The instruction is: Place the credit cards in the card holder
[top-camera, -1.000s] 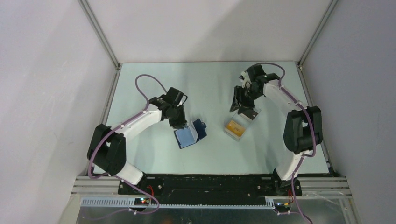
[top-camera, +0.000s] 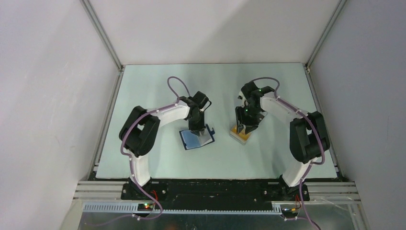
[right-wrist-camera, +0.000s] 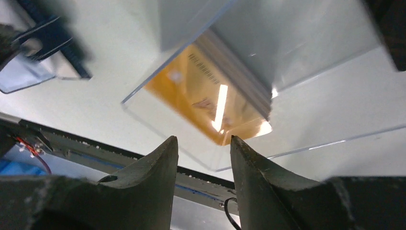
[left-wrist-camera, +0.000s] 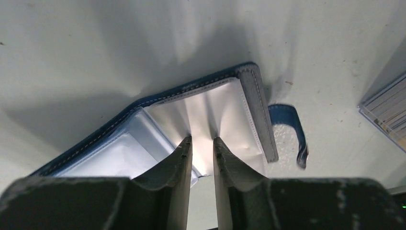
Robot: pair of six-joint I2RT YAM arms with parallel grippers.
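Observation:
The dark blue card holder (top-camera: 190, 140) lies open on the table, pale sleeves showing and its strap (left-wrist-camera: 287, 115) out at one side. My left gripper is over its white sleeve, fingertips close together with a narrow gap. My right gripper hangs open above a clear compartmented box (right-wrist-camera: 158, 124) holding orange cards (right-wrist-camera: 201, 91); in the top view that gripper (top-camera: 246, 125) covers part of the box.
Pale table (top-camera: 210, 163) is free in front of and behind the two items. The arms stand at either side, inside white walls.
My left gripper has moved rightward over the holder's white sleeve, which now lies flatter. My right gripper has moved toward the front, down over the orange cards.

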